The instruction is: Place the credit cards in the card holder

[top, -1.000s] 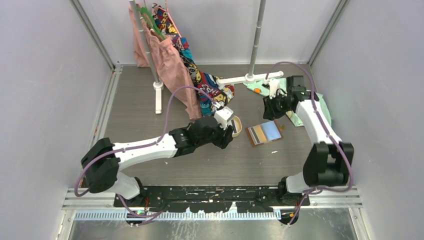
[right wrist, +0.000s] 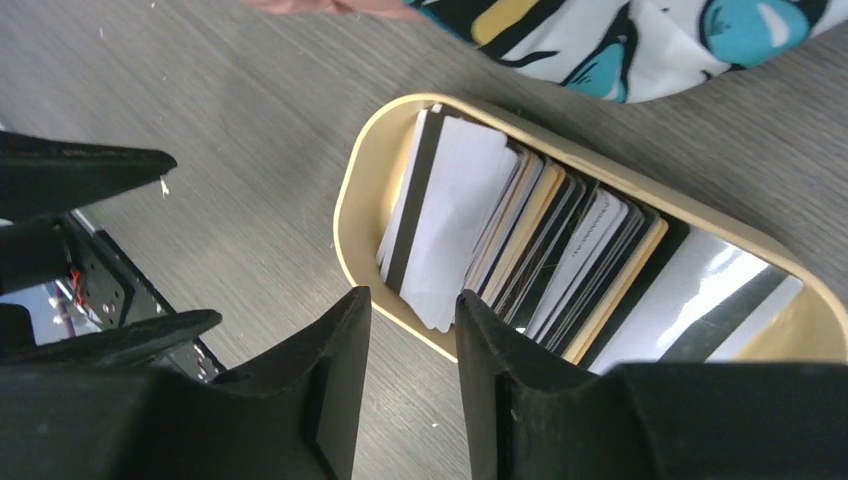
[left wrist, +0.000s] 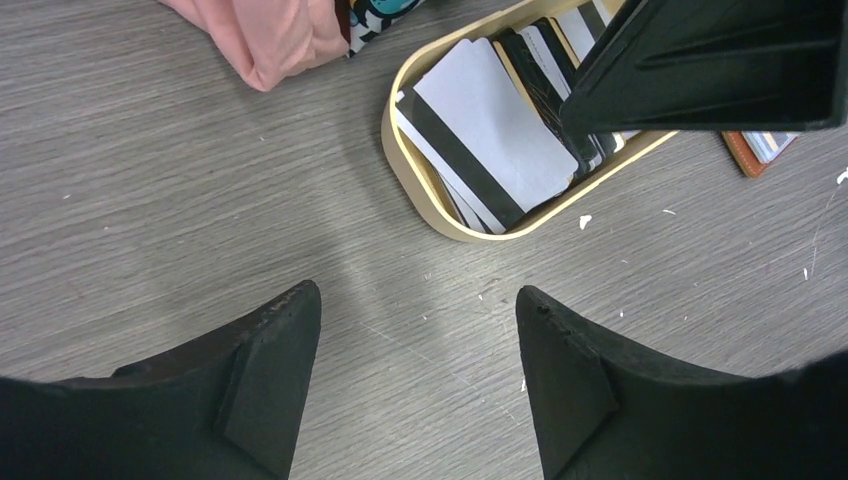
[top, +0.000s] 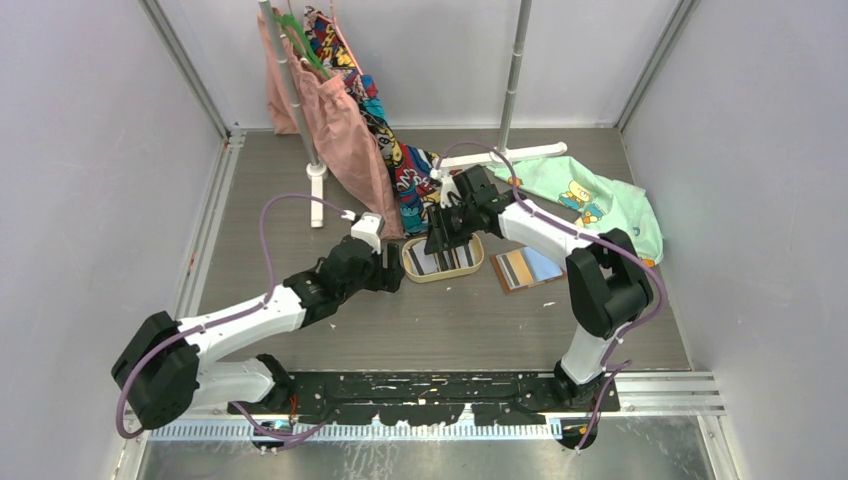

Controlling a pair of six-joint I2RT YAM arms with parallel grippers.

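Several cards (right wrist: 450, 210) lean in a row inside a cream oval tray (top: 443, 277), mostly white, black and tan. My right gripper hangs over the tray's far side, its fingers part open and nothing visible between them. To the tray's left my left gripper stands open above bare table, with empty space between its fingers. On the right lies the card holder (top: 529, 267), a flat brown-edged piece with striped and light blue cards on it; only a corner of it shows in the left wrist view.
Pink cloth (top: 350, 150) and patterned cloth (top: 412, 185) hang down behind the tray. A mint green cloth (top: 590, 195) lies back right near the rack's white foot (top: 535, 153). The table's front middle is clear.
My right arm has swung left from behind the card holder to above the tray. The left arm has drawn back leftward, uncovering the tray. The holder has not moved.
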